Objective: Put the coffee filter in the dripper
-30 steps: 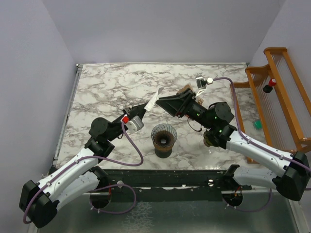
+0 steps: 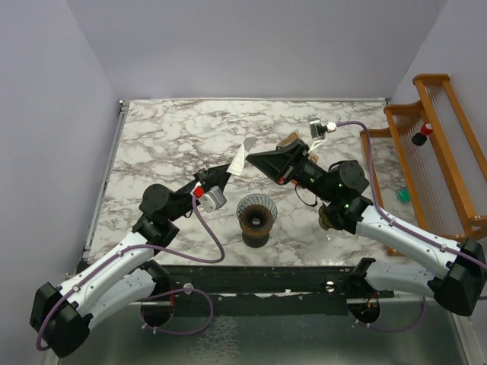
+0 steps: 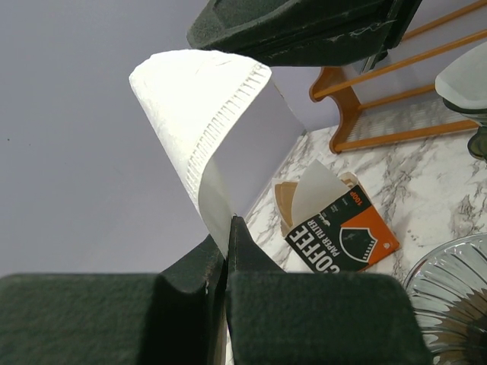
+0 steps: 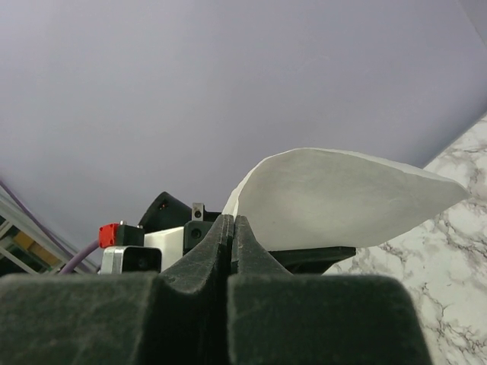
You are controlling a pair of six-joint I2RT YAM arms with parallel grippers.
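A white paper filter (image 2: pixel 237 157) (image 3: pixel 190 114) (image 4: pixel 335 198) is held upright above and between my grippers. My left gripper (image 2: pixel 228 169) is shut on its lower tip. My right gripper (image 2: pixel 249 157) is shut at the filter's near edge; in the right wrist view the paper meets its fingertips, possibly pinched. The glass dripper (image 2: pixel 256 218) (image 3: pixel 449 289) stands on the table below, between the arms, with its ribbed top open and empty.
An open coffee filter box (image 3: pixel 335 232) lies behind the right arm. A wooden rack (image 2: pixel 418 167) stands along the right side. The marble table (image 2: pixel 175 129) is clear at the back left.
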